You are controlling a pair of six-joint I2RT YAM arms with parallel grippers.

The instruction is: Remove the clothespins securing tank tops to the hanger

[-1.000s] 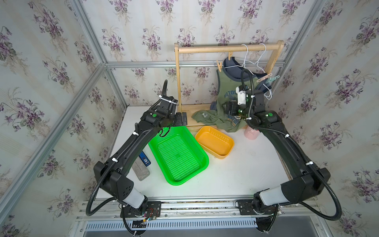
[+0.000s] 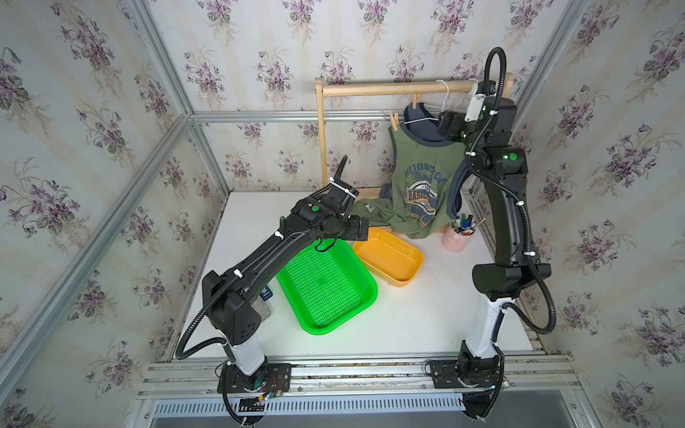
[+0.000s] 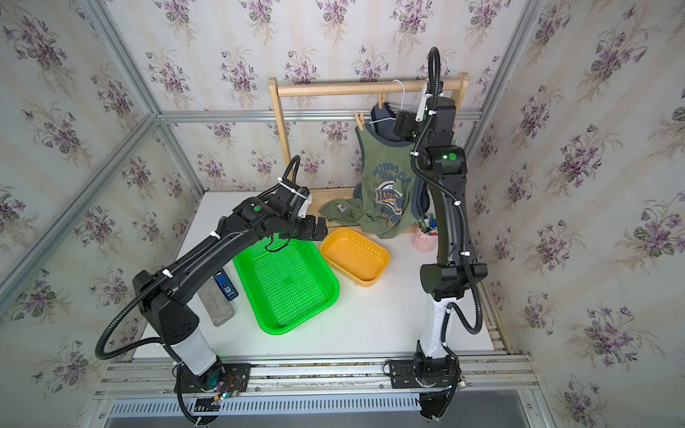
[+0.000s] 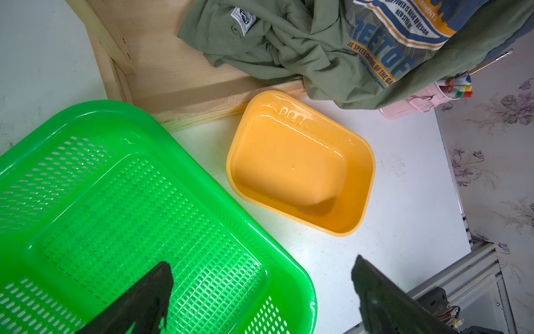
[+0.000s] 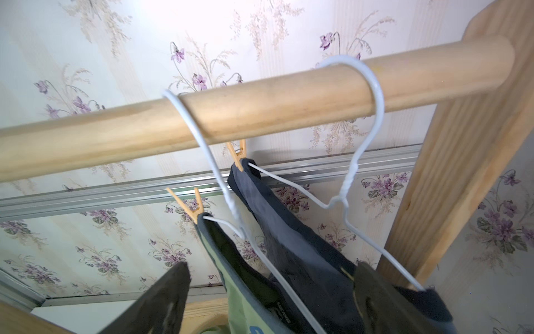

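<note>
Green tank top (image 2: pixel 421 178) and dark tank top (image 5: pixel 294 233) hang on white wire hangers (image 5: pixel 364 97) from the wooden rail (image 2: pixel 385 87). Wooden clothespins clip the left ends: one on the green top (image 5: pixel 189 208), one on the dark top (image 5: pixel 238 158). My right gripper is raised at the hangers, fingers apart either side of the garments in its wrist view; whether it touches them I cannot tell. My left gripper stands open above the green basket, nothing between its fingers.
The green basket (image 4: pixel 217 206) and orange tray (image 2: pixel 385 274) sit on the white table. A pink pen cup (image 2: pixel 453 241) stands right of the tray. Loose fabric lies over the rack's base. The table's front right is clear.
My right arm has risen from the middle of the green top up to the hangers near the rail. My left arm has shifted slightly right, toward the rack.
</note>
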